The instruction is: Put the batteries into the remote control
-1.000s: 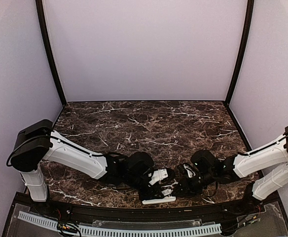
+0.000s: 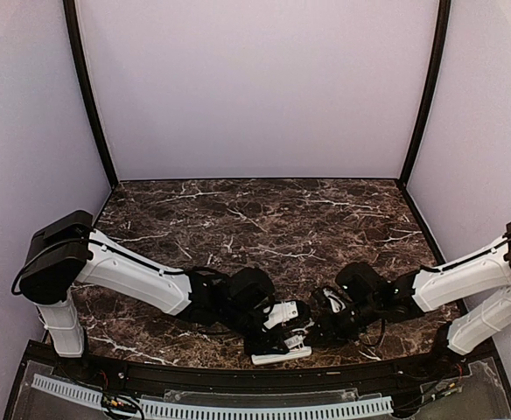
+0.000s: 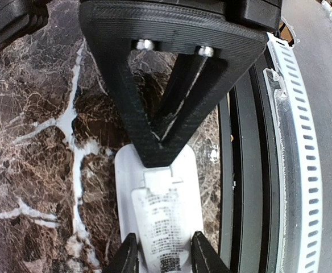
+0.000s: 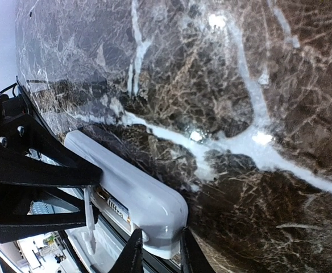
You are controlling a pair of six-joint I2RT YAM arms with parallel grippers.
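Note:
The white remote control (image 4: pixel 129 182) lies near the table's front edge, its open compartment partly showing. A battery (image 4: pixel 117 209) is visible inside, though the cover and fingers hide much of the compartment. My left gripper is shut on the white battery cover, which stands tilted away from the remote; the cover's thin edge (image 4: pixel 88 219) shows in the right wrist view. The remote's near end sits between the fingers of my right gripper, which are part open. From above, the left gripper (image 2: pixel 277 341) and right gripper (image 2: pixel 312 337) meet closely over the remote.
Right beside the remote runs the table's dark front rail (image 2: pixel 212 376), with a white slotted strip (image 2: pixel 264 409) beyond it. The marble-patterned table (image 2: pixel 264 210) behind the arms is clear.
Both arms hold nearly the same pose over the last second. The remote stays in place at the front edge, with only very slight shifts.

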